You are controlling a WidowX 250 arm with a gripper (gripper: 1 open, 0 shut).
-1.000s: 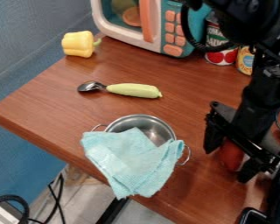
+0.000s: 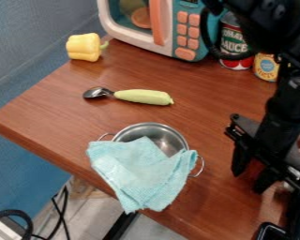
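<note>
The black arm reaches down at the right, its gripper (image 2: 250, 161) low over the table's right side; the dark fingers hide whatever is behind or between them, so its state is unclear. A steel pot (image 2: 156, 130) with two handles stands near the front edge, a light blue cloth (image 2: 138, 176) draped over it and hanging past its rim. A spoon (image 2: 97, 92) with a pale green handle lies behind the pot.
A toy microwave (image 2: 184, 28) stands at the back, with cans (image 2: 266, 66) to its right. A yellow pepper (image 2: 83, 47) sits at the back left edge. The table's (image 2: 59, 122) left part is mostly clear.
The gripper has shifted slightly right and up. The red object seen at its fingers earlier is no longer visible.
</note>
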